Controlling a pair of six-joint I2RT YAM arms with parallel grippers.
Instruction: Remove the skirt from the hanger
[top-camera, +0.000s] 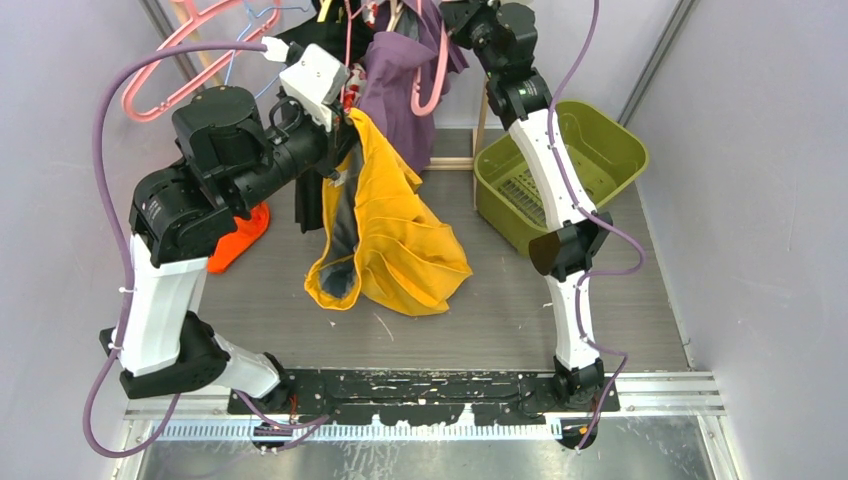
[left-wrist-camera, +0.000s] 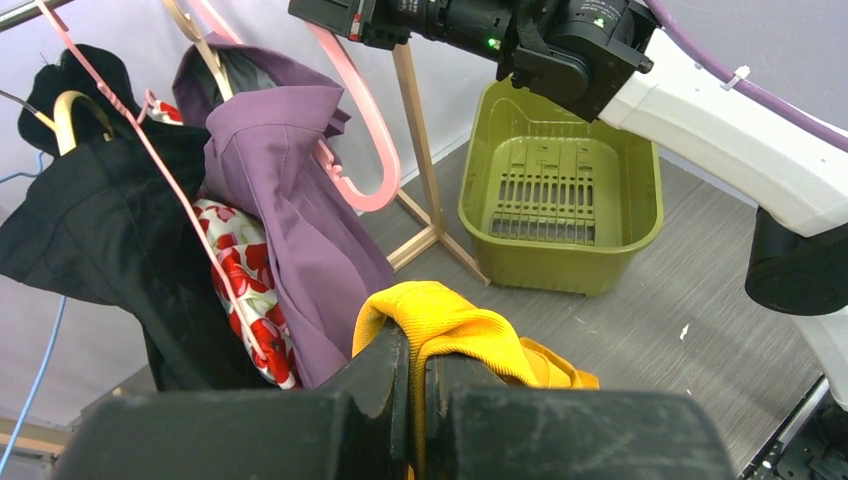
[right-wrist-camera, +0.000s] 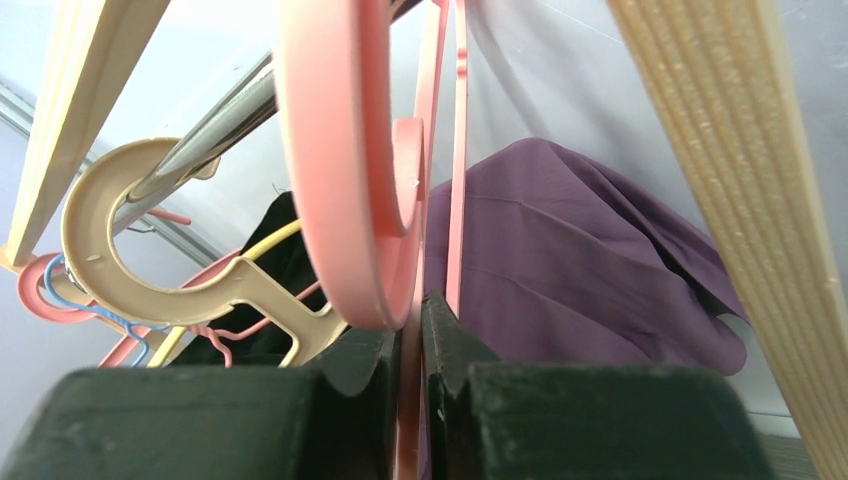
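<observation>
The yellow skirt (top-camera: 405, 255) with a grey lining hangs from my left gripper (top-camera: 345, 140), clear of any hanger. In the left wrist view a fold of yellow cloth (left-wrist-camera: 435, 310) is pinched between the shut fingers. At the rack, my right gripper (top-camera: 455, 15) is shut on a pink hanger (top-camera: 441, 65). The right wrist view has this hanger's pink plastic (right-wrist-camera: 345, 160) close up, running down between the fingers. No skirt is on that hanger where it shows.
A purple garment (top-camera: 395, 90) hangs right behind the pink hanger, beside black (left-wrist-camera: 110, 220) and red floral (left-wrist-camera: 245, 270) ones. A green basket (top-camera: 490, 200) stands on the floor at right. Wooden rack posts (right-wrist-camera: 740, 200) flank the right gripper. Floor in the middle is mostly clear.
</observation>
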